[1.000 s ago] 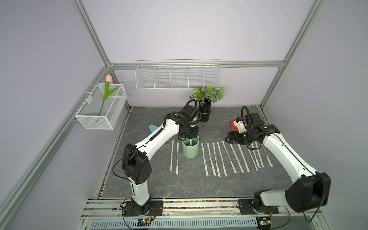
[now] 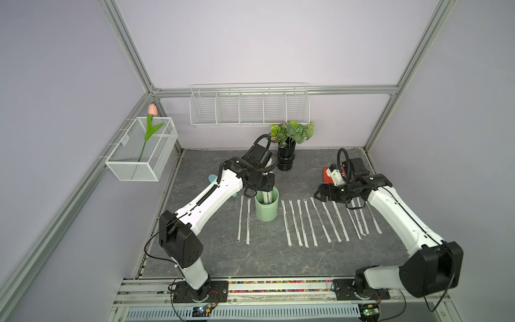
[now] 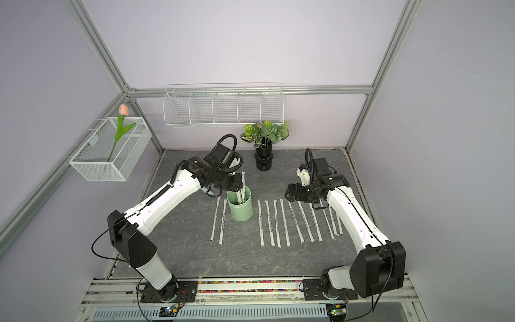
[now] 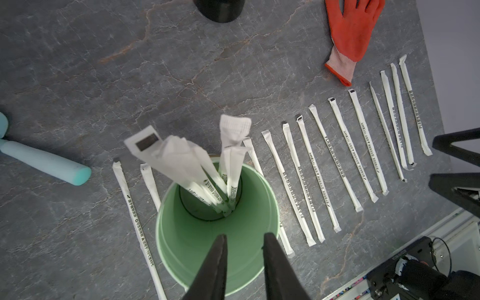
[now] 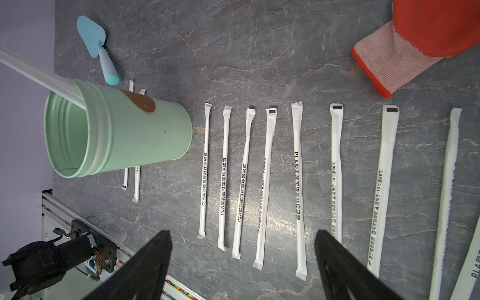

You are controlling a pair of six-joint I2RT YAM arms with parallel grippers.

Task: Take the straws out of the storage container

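Note:
The green container holds several paper-wrapped straws, leaning toward its back rim. My left gripper hangs over the container, open, with nothing between its fingers in the left wrist view. Wrapped straws lie in rows on the dark table: two left of the container, several to its right. My right gripper stands open above the right-hand row, holding nothing.
A black vase with a plant stands at the back. A red glove lies back right, a blue trowel left of the container. Wire baskets hang on the walls. The front strip of table is clear.
My left arm has shifted a little left and up over the container, uncovering more of the straws inside. The right arm looks unchanged.

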